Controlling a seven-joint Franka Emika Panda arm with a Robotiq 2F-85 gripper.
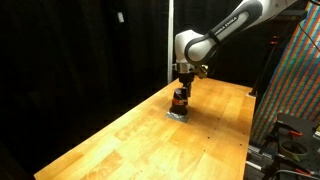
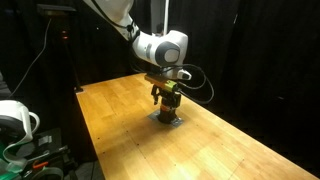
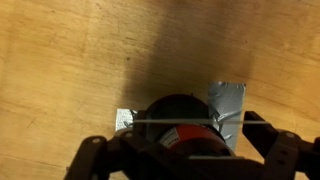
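A dark, round object with a red label stands upright on the wooden table, held down by silver tape. Directly over it, my gripper has its fingers spread to either side of the object's top. A thin pale band or line runs across from one finger to the other, above the object; what it is made of is hard to tell. In exterior view 1, the dark object is right below the gripper. Whether they touch cannot be made out.
The wooden table is bare around the taped object. Black curtains hang behind it. Dark equipment stands off the table's right edge in exterior view 1.
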